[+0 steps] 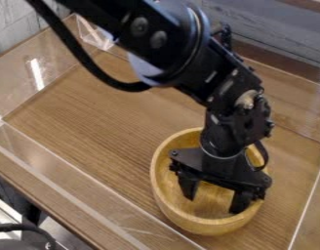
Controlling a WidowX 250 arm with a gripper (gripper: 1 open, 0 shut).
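A yellow bowl (pixel 202 217) sits on the wooden counter at the lower right. My black gripper (pixel 213 189) reaches down into it from above, open, its two fingers spread inside the bowl. The gripper's body covers much of the bowl's interior, so I cannot tell what lies under it.
The wooden counter (pixel 85 127) is clear to the left of the bowl and at the back right. Clear plastic or glass-like edges line the left side, and a dark cable runs at the lower left corner.
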